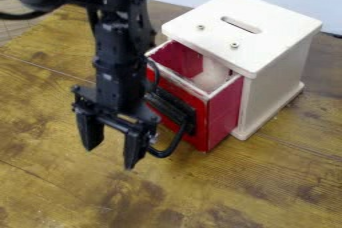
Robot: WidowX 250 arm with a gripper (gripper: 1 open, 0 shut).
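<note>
My black gripper (112,138) is open, low over the wooden floor at the left, in front of and left of a red drawer (219,116). Nothing shows between its fingers. The drawer is pulled out of a white wooden box (275,84) with a slotted lid, and holds a pale object (211,72), partly hidden by the drawer's walls.
Bare wooden surface (80,192) is free in front and to the left. A pale wall stands behind the box, and a slatted mat edge shows at the upper left.
</note>
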